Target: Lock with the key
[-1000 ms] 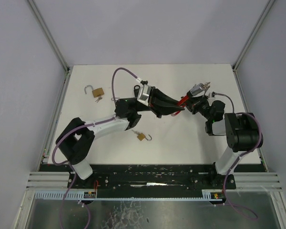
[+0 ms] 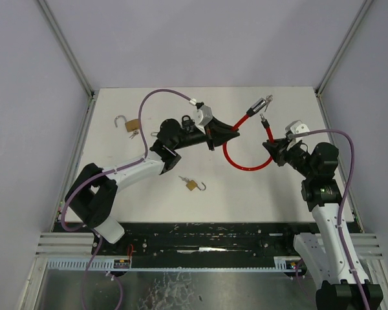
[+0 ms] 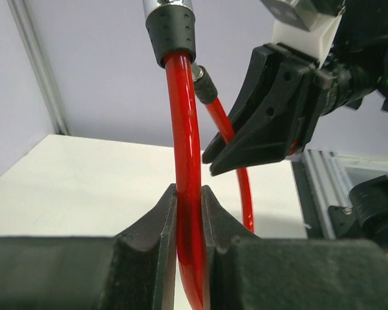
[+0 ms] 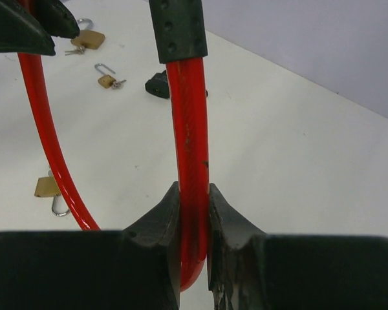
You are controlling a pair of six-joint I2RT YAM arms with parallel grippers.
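A red cable lock [image 2: 249, 168] hangs in a loop between my two grippers, its ends apart. My left gripper [image 2: 235, 131] is shut on the cable just below its silver lock cylinder [image 2: 255, 107], which tilts up and right. At the cylinder's top is a small metal piece [image 2: 268, 99] that looks like a key with a ring. To the right, my right gripper [image 2: 268, 146] is shut on the other end, below its dark sleeve [image 4: 180, 32]; the narrow metal tip [image 2: 263, 119] points up, near the cylinder but not in it. Each wrist view shows red cable between the fingers.
On the white table [image 2: 116, 206] lie a large brass padlock [image 2: 132, 125], a brass padlock [image 2: 191, 185] with keys near the front, a smaller one [image 4: 107, 81] and a black item [image 4: 158, 84]. The table below the cable is clear.
The two cable ends were close together earlier and still are. My right gripper has come toward the table's front, and the cable now sags in a wider loop. Both grippers stayed shut on it.
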